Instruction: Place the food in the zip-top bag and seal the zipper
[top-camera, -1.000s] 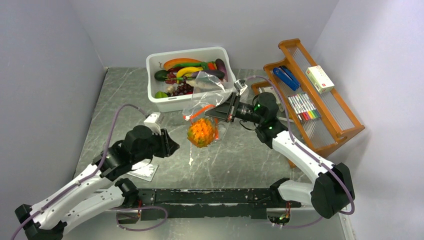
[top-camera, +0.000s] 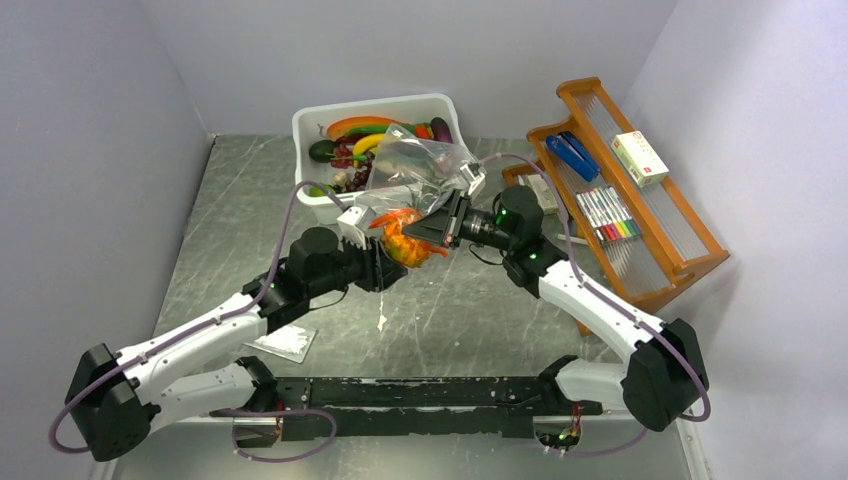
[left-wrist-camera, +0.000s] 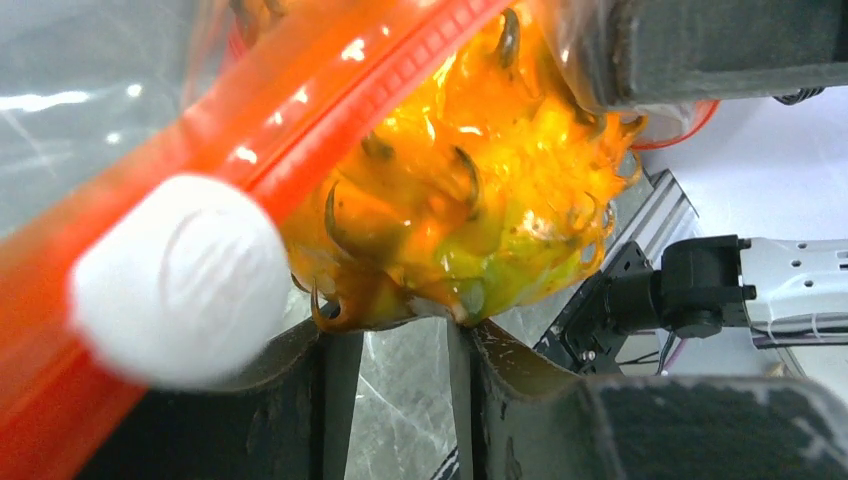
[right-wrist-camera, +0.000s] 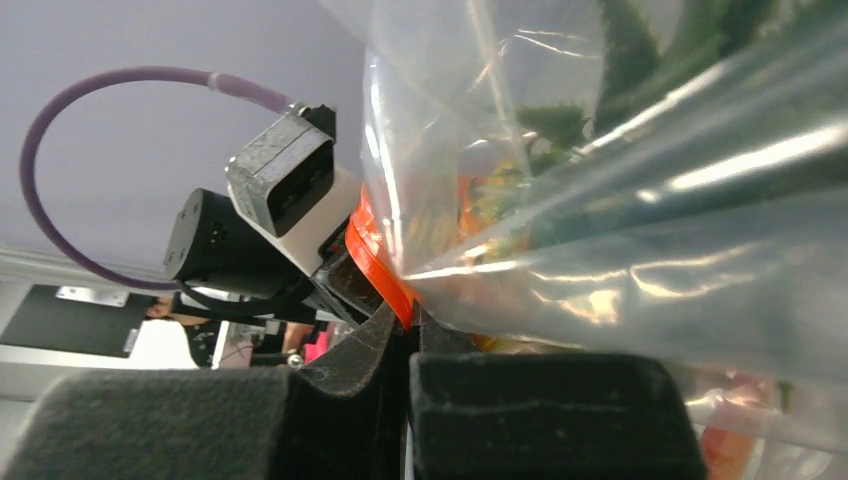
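Observation:
An orange-yellow spiky fruit (top-camera: 408, 245) sits at the mouth of a clear zip bag (top-camera: 415, 160) with an orange zipper and white slider (left-wrist-camera: 178, 280). My right gripper is shut, pinching the bag's orange edge. My left gripper is directly beneath the fruit, its fingertips against its underside with a gap between the fingers; in the top view the fruit and bag partly hide it.
A white bin (top-camera: 303, 150) of produce stands behind. A wooden rack (top-camera: 680, 240) with markers and boxes is at the right. A flat pack (top-camera: 285, 340) lies at the left front; the central table is fairly clear.
My left gripper has moved right and up to the fruit. The fruit has shifted up and right, and the bag has risen over the bin's front. My right arm has barely moved.

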